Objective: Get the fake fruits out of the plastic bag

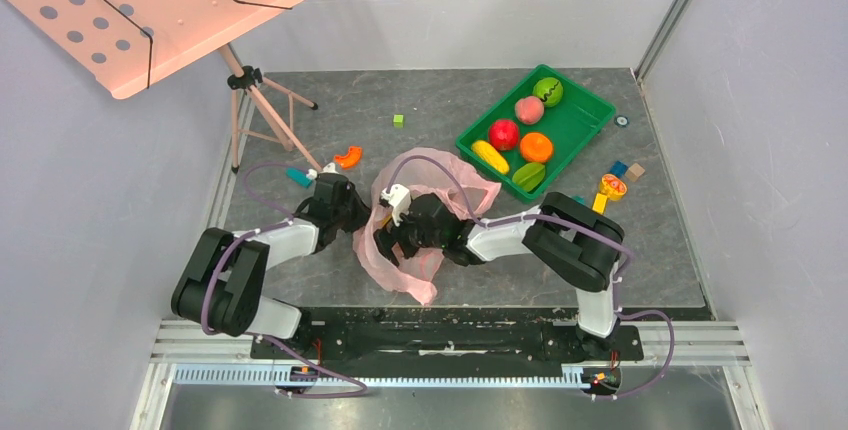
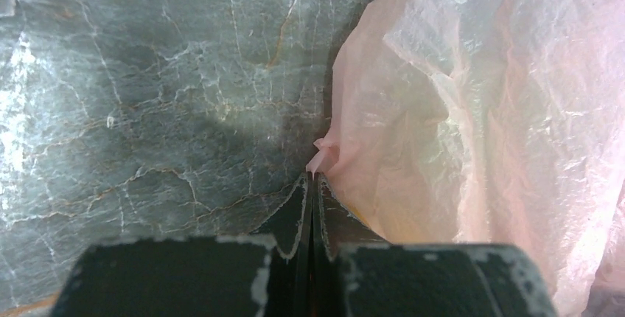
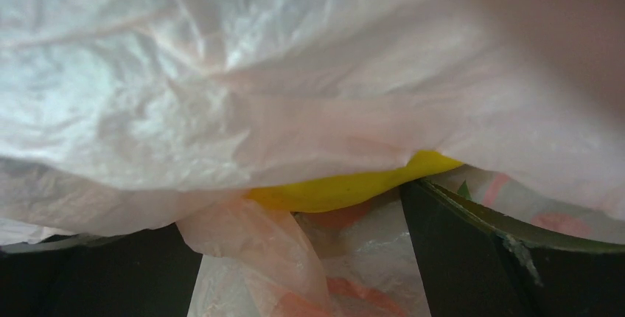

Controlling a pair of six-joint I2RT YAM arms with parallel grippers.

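Note:
The pink plastic bag [image 1: 420,280] lies crumpled mid-table. My left gripper is shut on a thin pinched tip of the bag's left edge, with translucent film rising to the right in the left wrist view. My right gripper is inside the bag, open, with film across it and a yellow fruit [image 3: 332,190] just beyond its fingers, partly hidden by the plastic. The green tray [image 1: 571,135] holds a watermelon, peach, red fruit, orange, corn cob and green fruit.
An orange curved piece [image 1: 347,159], a green cube [image 1: 398,121] and several small blocks lie around the bag. A pink easel [image 1: 280,125] stands at the back left. The back middle of the table is mostly clear.

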